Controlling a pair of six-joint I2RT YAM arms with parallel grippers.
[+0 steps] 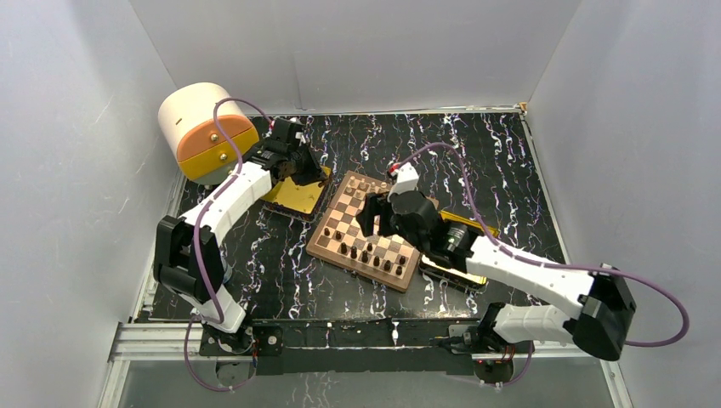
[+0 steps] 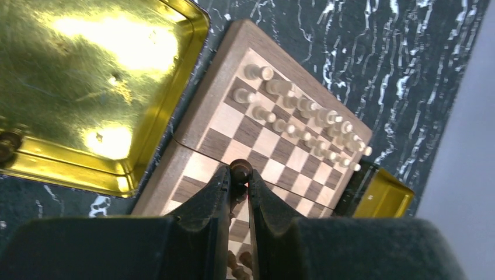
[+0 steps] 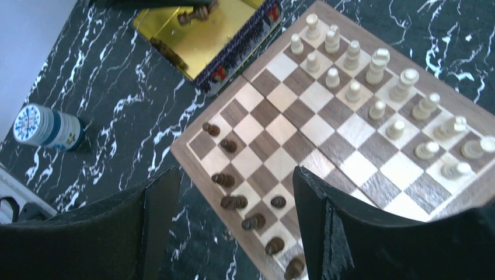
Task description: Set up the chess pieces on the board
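Over the right edge of the gold tray (image 1: 293, 197), my left gripper (image 1: 323, 180) is shut on a dark brown chess piece (image 2: 240, 168), whose rounded end shows between the fingertips. The chessboard (image 1: 316, 246) lies in the middle of the table. Two rows of pale pieces (image 3: 353, 55) stand upright along its far side. Several dark pieces (image 3: 234, 202) stand near the front edge, with empty squares among them. My right gripper hovers above the board, open and empty, its fingers (image 3: 160, 195) spread wide over the dark pieces.
Another dark piece (image 3: 168, 53) lies in the left tray. A second gold tray (image 1: 466, 223) sits right of the board, partly under my right arm. A striped drawer box (image 1: 200, 127) stands at the back left, and a small jar (image 3: 49, 127) by the left arm. The far table is otherwise clear.
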